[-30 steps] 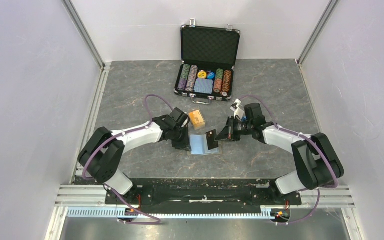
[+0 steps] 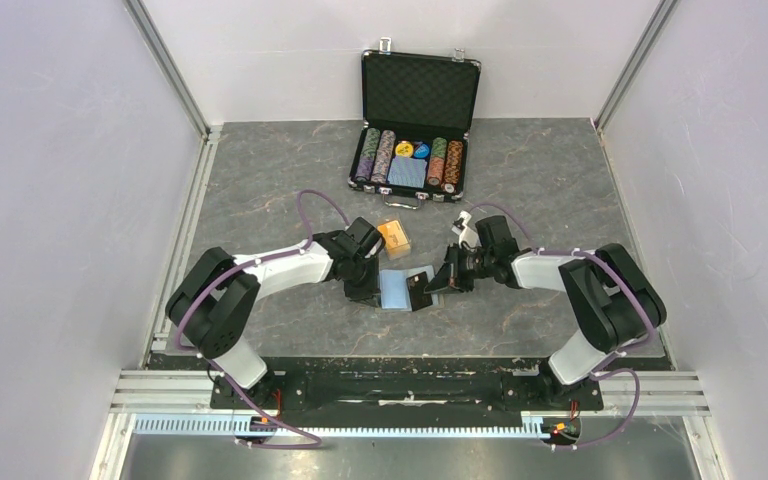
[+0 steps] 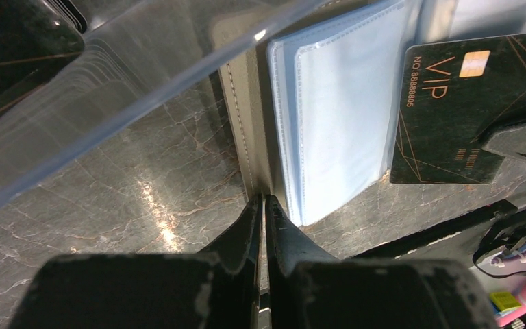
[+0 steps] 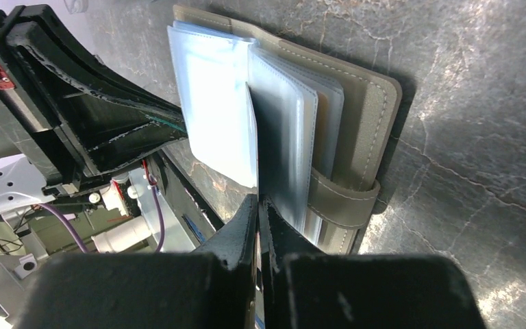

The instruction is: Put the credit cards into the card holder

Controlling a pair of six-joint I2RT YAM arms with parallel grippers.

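Note:
A black VIP card (image 2: 418, 291) (image 3: 466, 110) hangs from my right gripper (image 2: 433, 288), which is shut on its edge. In the right wrist view the thin card (image 4: 253, 130) shows nearly edge-on, over the open holder's clear sleeves (image 4: 282, 123); whether its edge is inside a pocket cannot be made out. The taupe holder (image 3: 238, 130) (image 4: 356, 123) lies spread with pale blue sleeves (image 3: 349, 103). At its left side my left gripper (image 2: 373, 300) has its fingertips close together by the cover's edge; a grip on it is unclear.
Beyond the holder stands a clear box (image 2: 395, 238) with an orange-topped content; its wall (image 3: 178, 89) crosses the left wrist view, with black cards (image 3: 20, 55) inside. An open poker chip case (image 2: 408, 170) sits at the back. Bare table surrounds both arms.
My right gripper has come left and toward the front with the black card, which now covers more of the holder's middle. The left arm has shifted slightly; the holder has stayed about in place.

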